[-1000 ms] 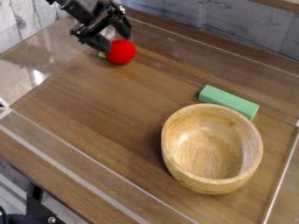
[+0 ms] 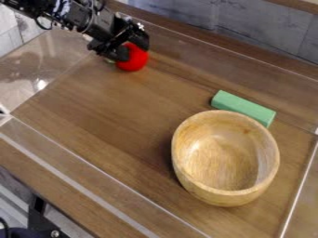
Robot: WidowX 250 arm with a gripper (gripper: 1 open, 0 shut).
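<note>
A red ball (image 2: 134, 59) rests toward the back left of the wooden surface. My black gripper (image 2: 118, 52) is down at its left side, partly over it; whether the fingers are closed on the ball or apart is hard to make out. A light wooden bowl (image 2: 224, 158) stands at the front right, and a green block (image 2: 244, 109) lies just behind it.
The wooden table (image 2: 99, 121) is otherwise clear in the middle and left. A grey tiled wall (image 2: 248, 37) runs along the back, and the table's edge is at the lower left.
My gripper has moved down onto the left side of the red ball, which sits slightly further right than before. The bowl and green block are unmoved.
</note>
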